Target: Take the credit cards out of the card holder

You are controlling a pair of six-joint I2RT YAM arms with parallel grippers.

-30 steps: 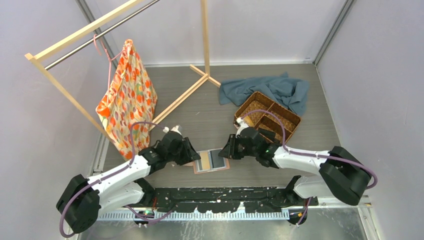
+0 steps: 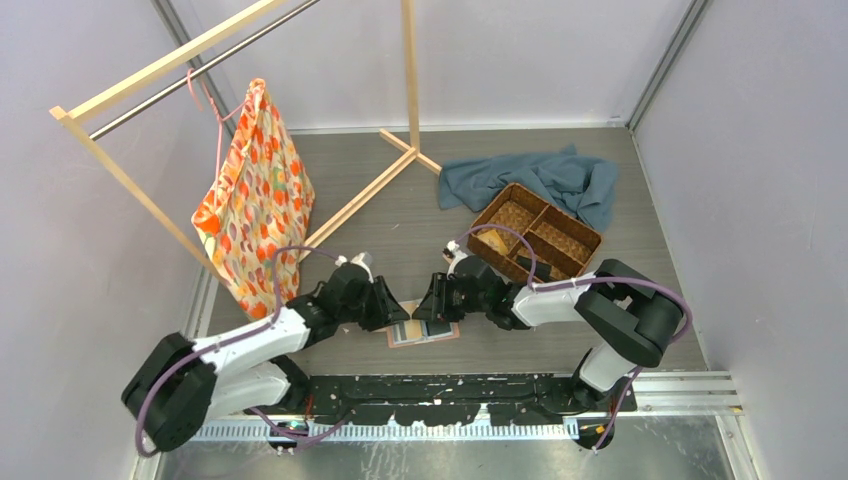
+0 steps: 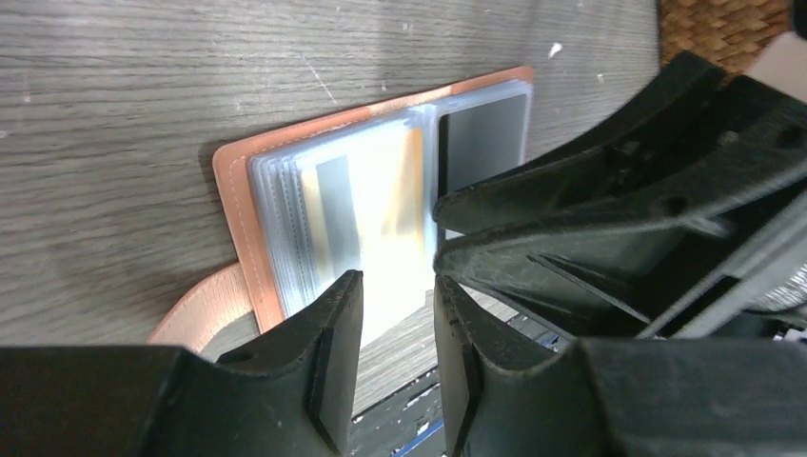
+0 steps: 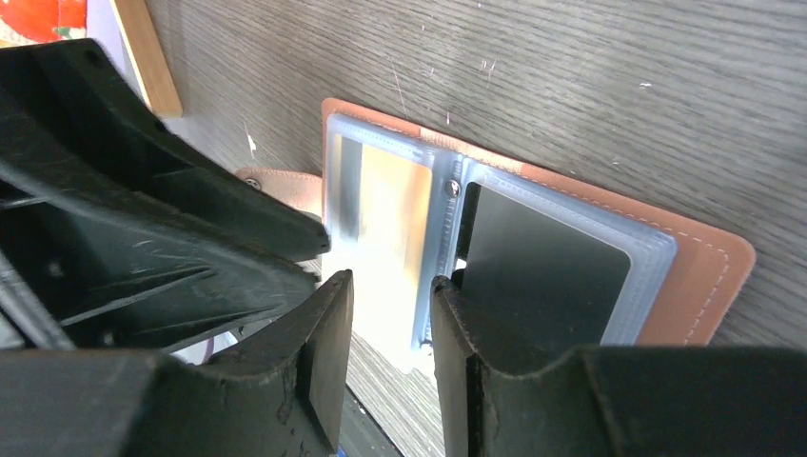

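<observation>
The open card holder [image 2: 420,334] lies on the table between my two grippers, tan backed with clear sleeves. In the left wrist view its pale sleeve [image 3: 376,200] and dark sleeve [image 3: 481,133] show, with my left gripper part open over the pale one. In the right wrist view my right gripper stands open over the seam between pale sleeve [image 4: 385,224] and dark sleeve [image 4: 542,267]. I see nothing held by either. The other gripper's black body covers part of each wrist view.
A wicker basket [image 2: 560,240] and a blue cloth [image 2: 530,175] are at the back right. An orange patterned bag [image 2: 250,210] hangs from a wooden rack at left. Bare table lies behind the holder.
Over the last second my right arm has swung leftward onto the holder, and my left gripper has edged rightward. The holder looks unmoved.
</observation>
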